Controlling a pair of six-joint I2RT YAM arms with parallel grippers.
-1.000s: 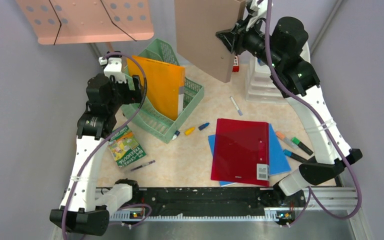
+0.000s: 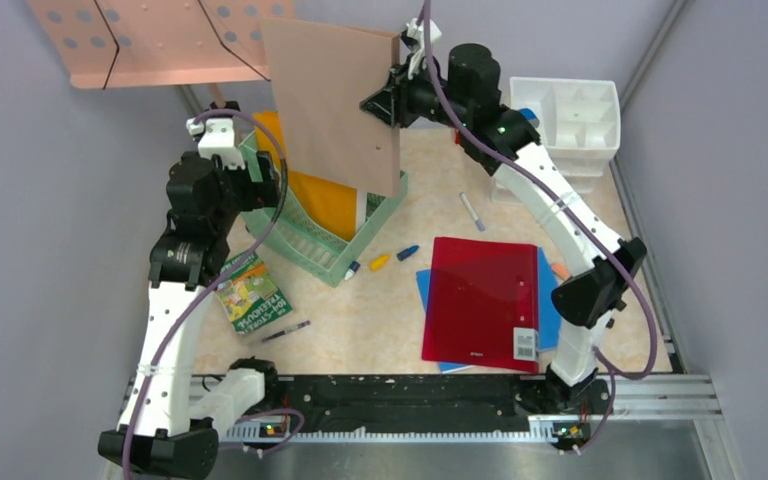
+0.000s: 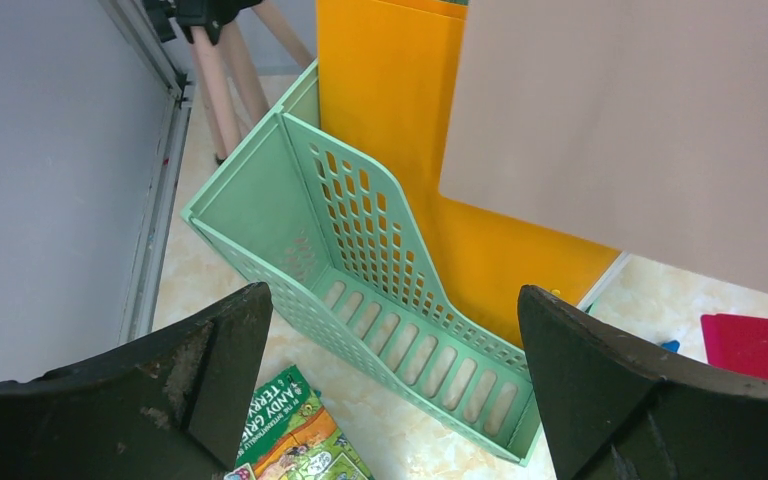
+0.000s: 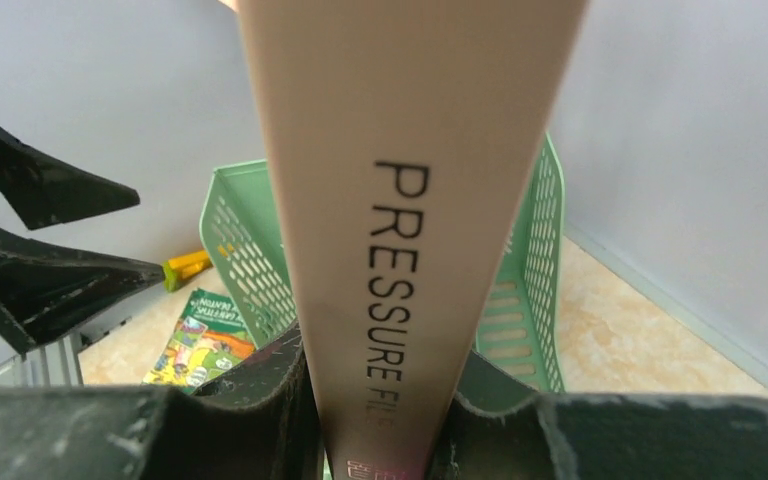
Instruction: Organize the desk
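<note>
A beige box file marked "PRESSURE FILE" (image 4: pixel 400 230) hangs upright over the green file rack (image 2: pixel 325 262), its spine between the fingers of my right gripper (image 2: pixel 392 100). In the top view it covers the rack's back part. An orange folder (image 3: pixel 500 265) stands in the rack, partly hidden behind the file. My left gripper is open and empty, at the rack's left side. On the desk lie a red folder (image 2: pixel 475 300) over blue folders (image 2: pixel 550 300), a green book (image 2: pixel 253 293) and several pens, among them a yellow marker (image 2: pixel 379 262).
White plastic drawers (image 2: pixel 580 120) stand at the back right. A pink perforated panel (image 2: pixel 170 45) overhangs the back left. A white pen (image 2: pixel 472 212) lies on bare desk between the rack and the drawers.
My right gripper has carried the beige file leftward and over the rack, hiding more of the orange folder. The left arm has barely moved.
</note>
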